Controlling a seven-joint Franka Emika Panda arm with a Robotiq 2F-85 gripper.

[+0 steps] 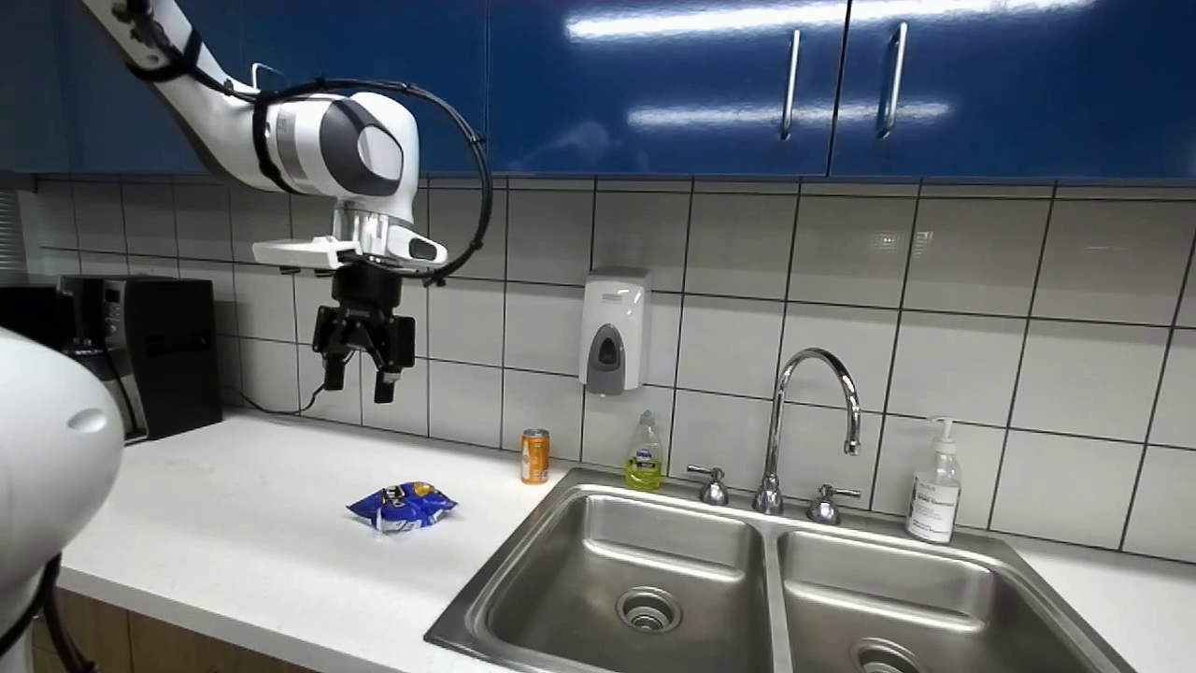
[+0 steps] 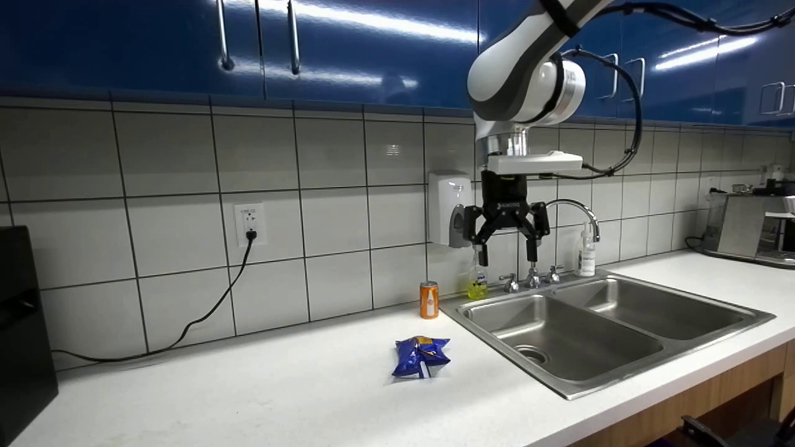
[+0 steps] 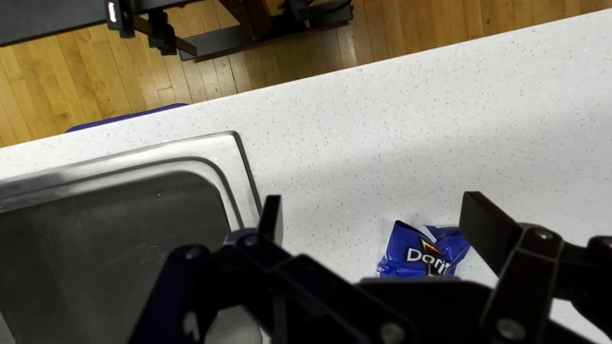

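Observation:
My gripper hangs open above the counter, with nothing between its fingers. A crumpled blue Doritos bag lies on the white counter, well below the fingertips. In the second exterior view the bag rests left of the sink, and the gripper appears higher and to its right. From the wrist, the bag shows near the right finger, its lower part hidden behind the gripper body. Near the wall stands an orange can, upright and apart from the bag.
A double steel sink is set into the counter, with a tall faucet behind it. Dish soap and a pump bottle stand along its back. A black appliance occupies the far left. Much of the counter is bare.

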